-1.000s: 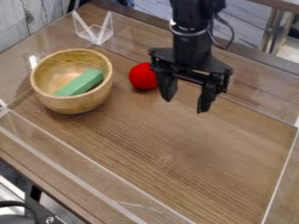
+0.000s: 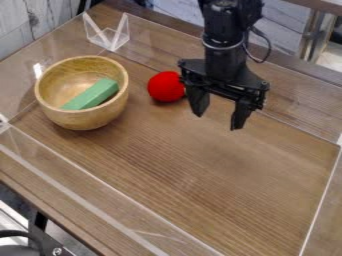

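The black robot gripper hangs over the wooden table right of centre, its two fingers spread apart, with nothing visible between them. Left of it, a red round object rests on the table. At the left, a tan bowl holds a green oblong block.
A clear, angular plastic object sits near the back left. The wooden table is bare across the front and right. Table edges show along the left, back and right.
The arm and gripper have shifted slightly, with small differences in finger position and tilt. The red object, bowl and green block look unmoved.
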